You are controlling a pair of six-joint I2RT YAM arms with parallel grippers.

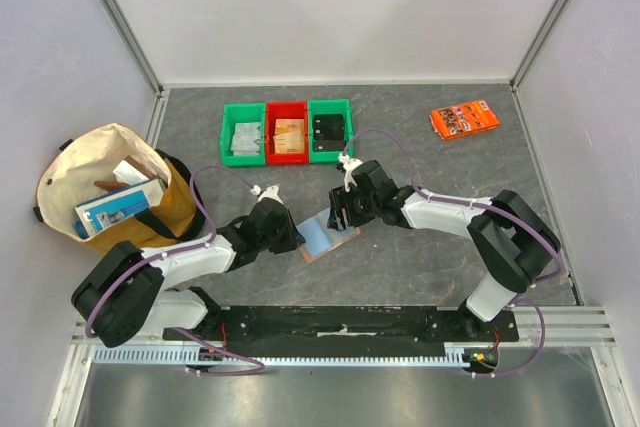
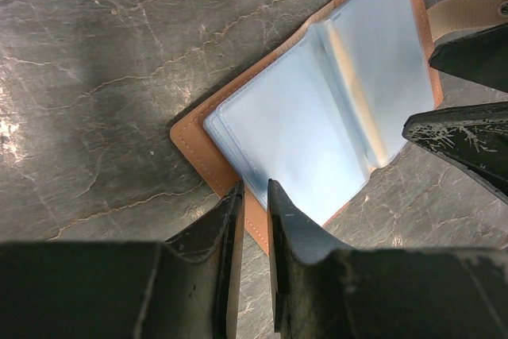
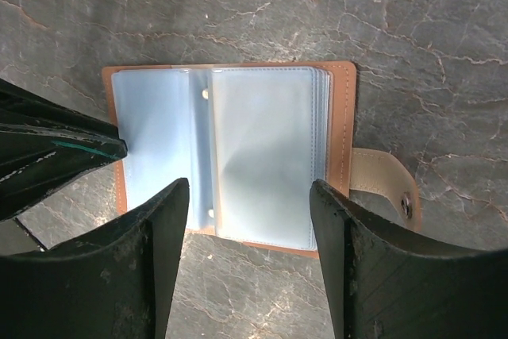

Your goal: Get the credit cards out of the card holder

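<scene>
The card holder [image 1: 316,238] lies spread open on the table, a brown case with clear bluish sleeves. In the left wrist view, my left gripper is over its brown border and sleeve edge, fingertips a narrow gap apart. Whether they touch the case is unclear. My right gripper stands part open above the other half, nothing between its fingers. The stacked sleeves [image 3: 266,148] lie flat beneath it, against the brown backing [image 3: 341,129]. No separate card can be made out in the sleeves.
Green and red bins [image 1: 287,152] at the back hold small items. A yellow bag [image 1: 172,212] stands at the left, and an orange packet [image 1: 464,119] lies at the back right. A snap strap [image 3: 385,182] sticks out from the holder.
</scene>
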